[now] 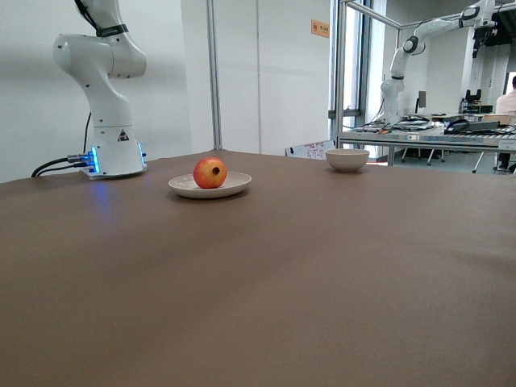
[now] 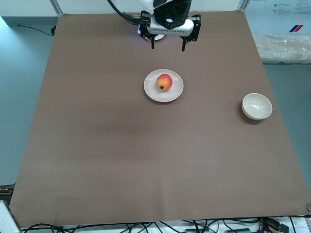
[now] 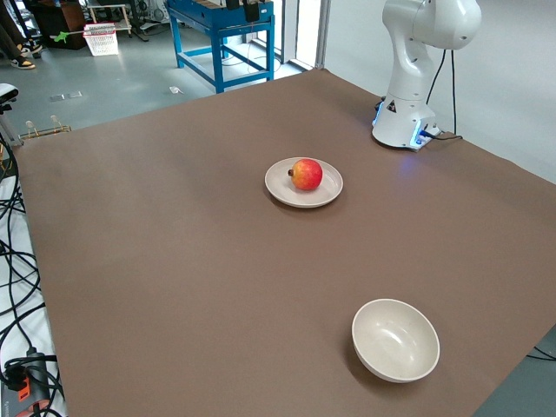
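A red and yellow fruit (image 2: 164,82) (image 1: 210,172) (image 3: 305,174) rests on a white plate (image 2: 164,96) (image 1: 184,187) (image 3: 304,198) near the middle of the brown table. A white bowl (image 2: 257,106) (image 1: 347,160) (image 3: 395,340) stands empty, apart from the plate, to its right in the left camera view. My gripper (image 2: 167,46) hangs high at the back of the table, above and behind the plate, open with nothing visible between its two black fingers. The gripper is out of frame in the other two views.
The robot's white base (image 1: 113,153) (image 3: 404,122) stands at the table's back edge. The brown table top (image 2: 155,160) is otherwise clear. Cables (image 3: 17,287) run along a strip outside one table edge.
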